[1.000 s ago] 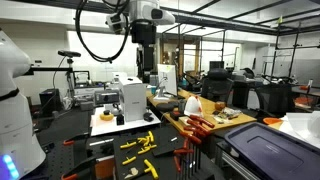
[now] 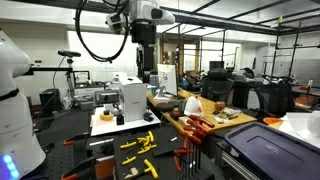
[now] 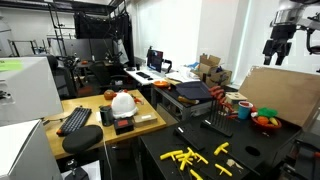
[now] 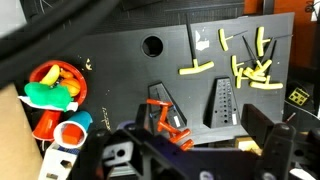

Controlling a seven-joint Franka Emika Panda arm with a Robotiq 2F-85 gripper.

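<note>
High above the dark table point(image 2: 115, 138), my gripper point(image 2: 147, 76) points down, clear of everything. In the wrist view the gripper is open, its dark fingers wide apart with nothing held. Several yellow-handled tools point(image 4: 265, 85) lie loose at the right of that view, and one longer tool point(image 4: 196, 69) lies apart from them. A slotted black block point(image 4: 222, 104) sits beside another dark block with red-handled pieces point(image 4: 165, 122). To the left is a red bowl point(image 4: 38, 76) holding yellow and green items, with a teal cup point(image 4: 72, 133) near it.
A dark purple-blue tray point(image 2: 275, 150) lies at the right in the first exterior view. Behind stands a wooden table point(image 3: 135, 127) with a white helmet point(image 3: 124, 105) and other items. The dark table has a round black hole point(image 4: 152, 46) with bare surface around it.
</note>
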